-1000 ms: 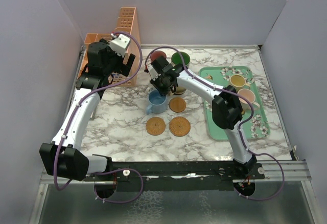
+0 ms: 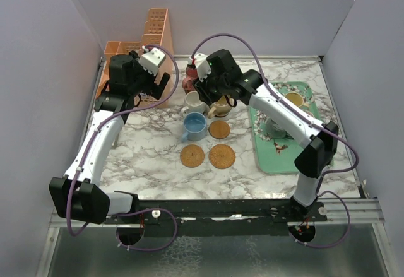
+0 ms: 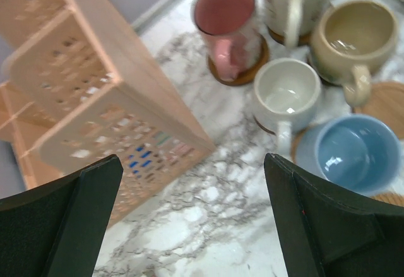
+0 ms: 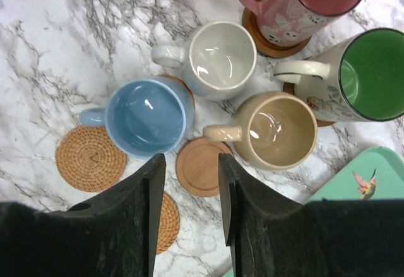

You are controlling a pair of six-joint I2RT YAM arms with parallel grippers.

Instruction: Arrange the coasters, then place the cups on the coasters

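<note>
The blue cup (image 2: 195, 124) stands upright left of a bare wooden coaster (image 2: 219, 129) and behind two woven coasters (image 2: 192, 156). In the right wrist view, the blue cup (image 4: 142, 119) is at centre left, its handle pointing left; a brown coaster edge shows between it and the white cup (image 4: 221, 59). My right gripper is over the cups, its fingers apart with nothing between them. My left gripper is open and empty beside the orange rack (image 3: 120, 144).
Behind the blue cup stand the beige cup (image 4: 281, 130), the pink cup (image 4: 315, 5) and the green-lined cup (image 4: 372, 75). A green tray (image 2: 278, 160) with cups lies at the right. The front left of the marble table (image 2: 139, 170) is clear.
My right gripper has risen and drawn away from the blue cup, toward the back right. The blue cup looks unmoved since about a second ago. The left arm is nearly still.
</note>
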